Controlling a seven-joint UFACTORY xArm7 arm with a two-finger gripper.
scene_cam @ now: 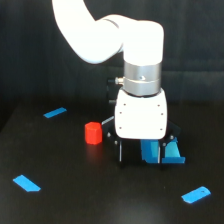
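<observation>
A red block (93, 132) rests on the dark table, left of my gripper. My gripper (141, 155), coming down from the white arm, stands open in front of or over the blue tray (172, 153); the exact height is unclear. Its dark fingers are spread apart, and nothing shows held between them. The gripper's white body hides the tray's left and back parts. A gap separates the red block from the gripper.
Flat blue markers lie on the table: one at the back left (55, 113), one at the front left (27, 184) and one at the front right (196, 195). The table's front middle is clear.
</observation>
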